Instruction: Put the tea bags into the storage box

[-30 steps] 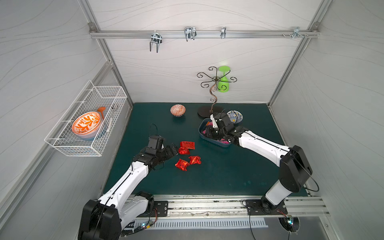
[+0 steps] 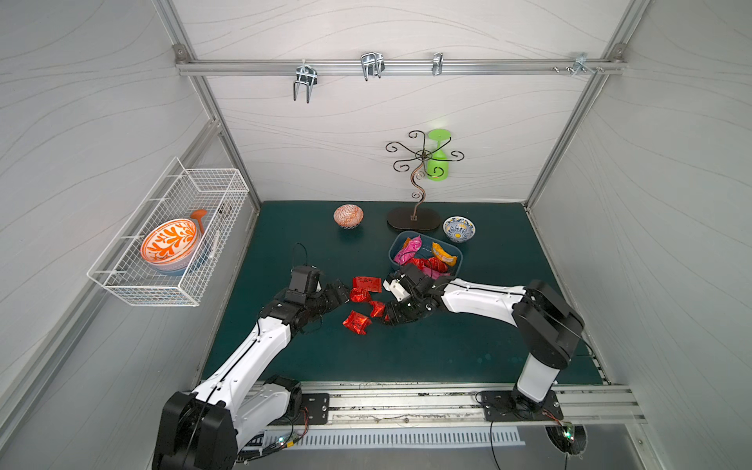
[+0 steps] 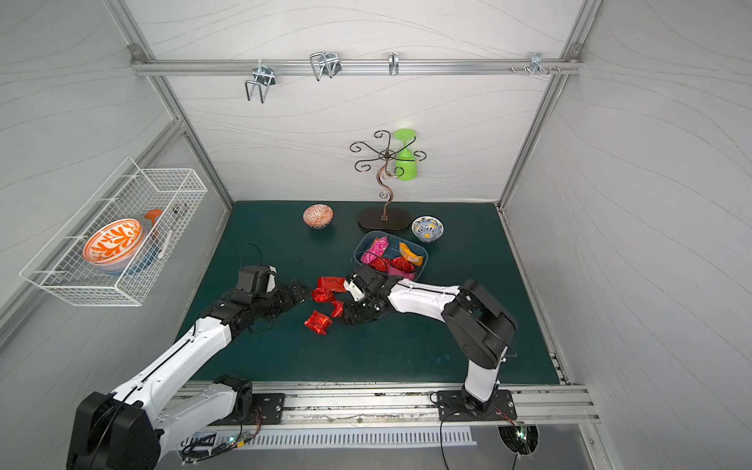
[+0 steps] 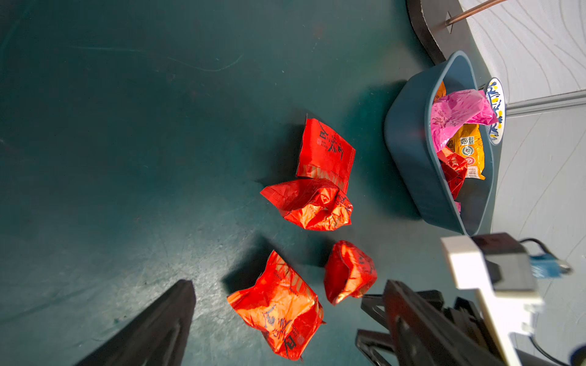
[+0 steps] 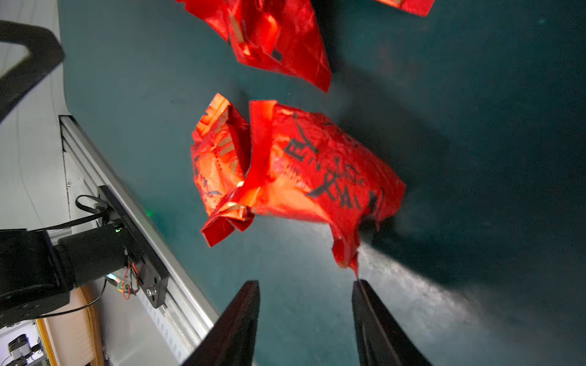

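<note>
Several red tea bags lie on the dark green table: a flat one (image 2: 367,283), a crumpled one (image 4: 308,207) against it, and others (image 4: 277,305) nearer the front. The blue storage box (image 4: 409,158) behind them holds pink, orange and red packets. My left gripper (image 2: 338,294) is open, empty, left of the loose bags. My right gripper is open beside a red bag (image 5: 323,177), which lies just beyond its fingertips in the right wrist view.
Two small bowls (image 2: 348,215) (image 2: 459,228) and a metal stand (image 2: 413,219) stand at the back. A wire basket (image 2: 188,293) with dishes hangs at the left. The table is clear at front and right.
My right gripper has come from over the storage box down and leftward to the loose red bags. The left arm has stayed still.
</note>
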